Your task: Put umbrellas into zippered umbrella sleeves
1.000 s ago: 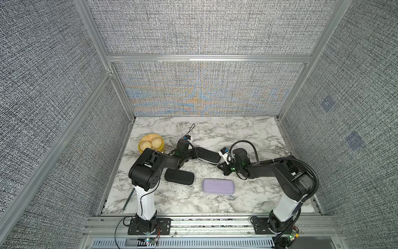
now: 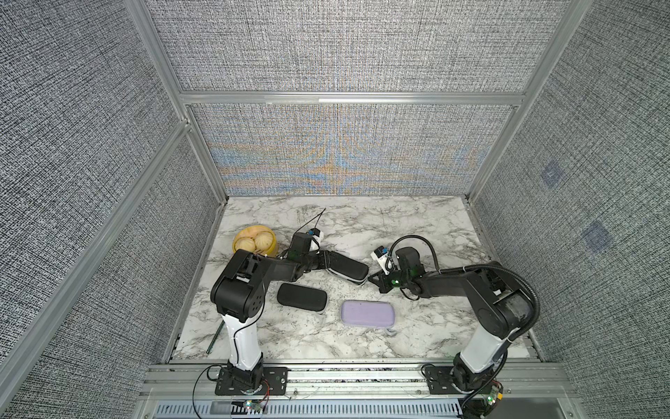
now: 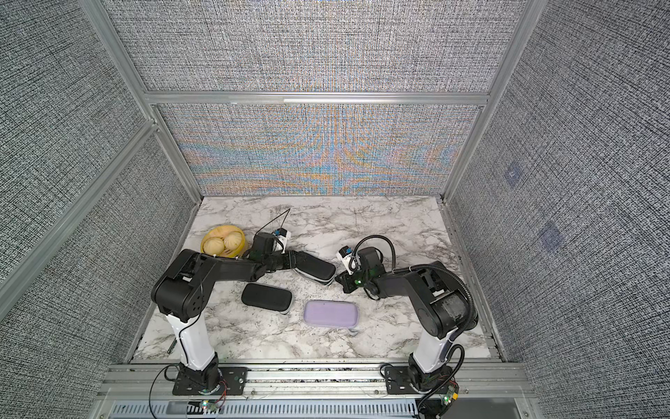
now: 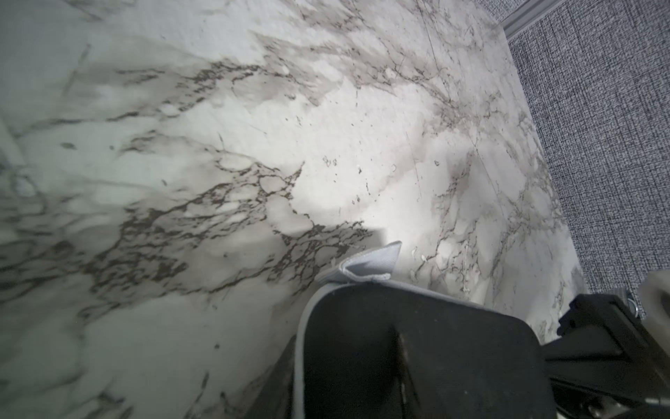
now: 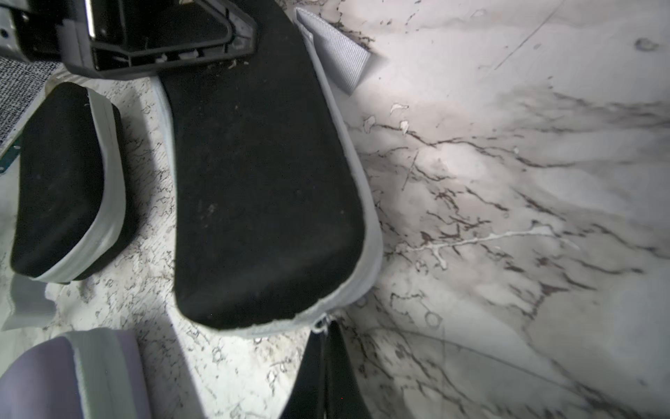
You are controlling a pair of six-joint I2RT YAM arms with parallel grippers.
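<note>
A black zippered case [image 2: 348,266] with pale grey edging is in my left gripper [image 2: 325,260], one finger [image 5: 239,36] lying across its top. In the left wrist view its dark lid and a grey fabric tab [image 4: 373,263] show. My right gripper is shut, its tips right at a small metal zipper pull [image 5: 320,324] on the case's end corner. Whether the pull is pinched cannot be told. A second black case [image 2: 302,296] and a lilac case [image 2: 367,313] lie flat on the table. No umbrella can be made out.
A yellow bowl with round pale buns [image 2: 254,241] stands behind the left arm. A thin dark stick [image 2: 215,337] lies at the front left. Bare marble table [image 2: 425,223] is open at the back and front right.
My right gripper was slightly nearer the front about a second ago and is now a little farther back, by the case's end. The left arm and the held case have shifted slightly left.
</note>
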